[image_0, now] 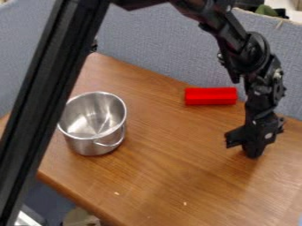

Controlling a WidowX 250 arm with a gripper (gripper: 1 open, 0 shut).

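My gripper (252, 144) is low over the right side of the wooden table (177, 185), in front and to the right of a red rectangular block lying flat. It looks shut; its dark fingertips are hard to make out, and I see nothing clearly between them. A steel pot (83, 124) stands on the left of the table, well apart from the gripper.
A grey padded wall (154, 62) runs behind the table. A dark part of my arm crosses the left side of the view. The middle and front of the table are clear.
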